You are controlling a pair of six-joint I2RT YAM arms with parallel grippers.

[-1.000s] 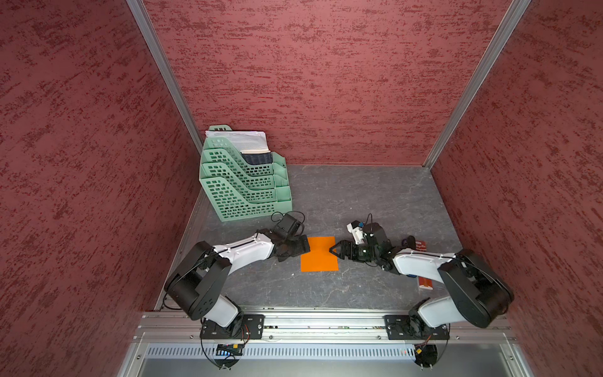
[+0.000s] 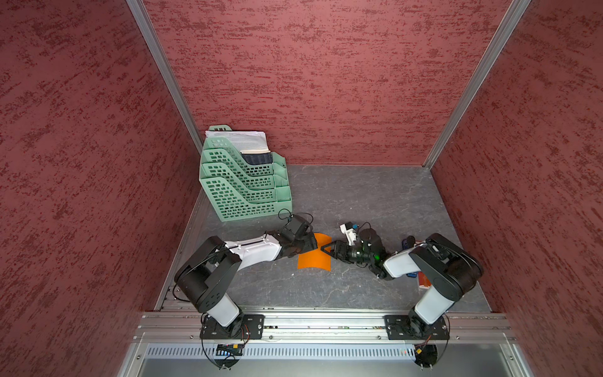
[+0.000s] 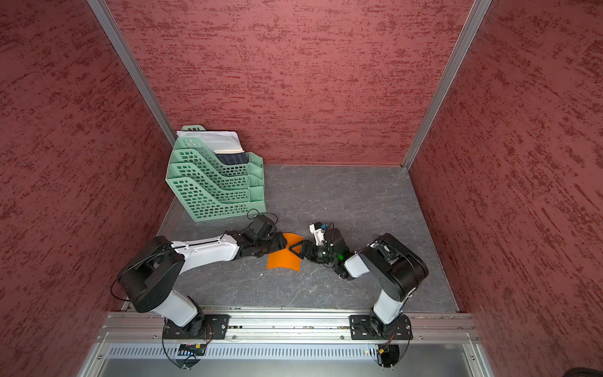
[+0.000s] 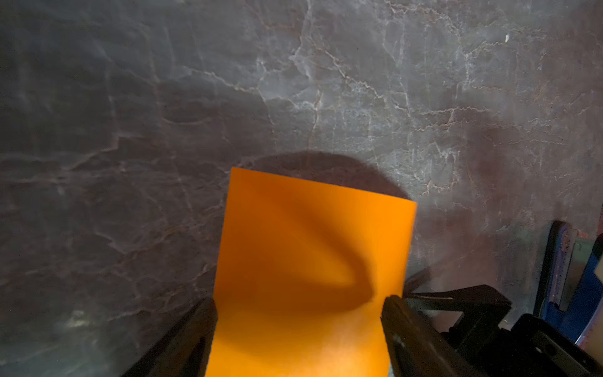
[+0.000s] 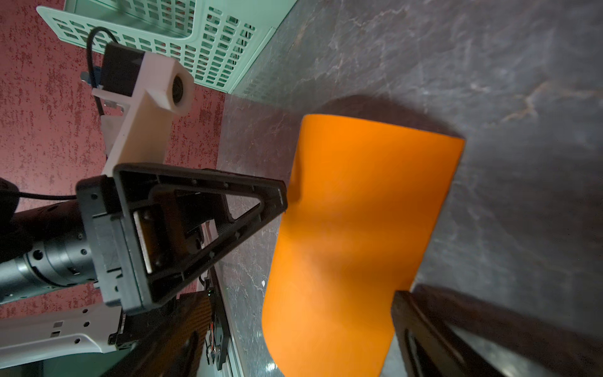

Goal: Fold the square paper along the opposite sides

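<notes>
The orange square paper (image 2: 314, 260) lies between my two grippers, its surface now bowed, arching up in its middle. In the top left view my left gripper (image 2: 309, 245) is at the paper's left part and my right gripper (image 2: 328, 249) at its right edge. The left wrist view shows the paper (image 4: 307, 238) between the left fingertips, which stand apart. In the right wrist view the paper (image 5: 358, 207) has a curled side toward the left gripper, and the right gripper's fingertips stand wide apart over or beside it. Whether either grips an edge is unclear.
A green file rack (image 2: 245, 194) with papers stands at the back left. Some small items (image 4: 565, 270) lie at the right behind the right arm. The back middle and right of the table are otherwise clear.
Both grippers have moved inward, the left one rightward and the right one leftward. The paper has gone from flat to bowed and shifted slightly left.
</notes>
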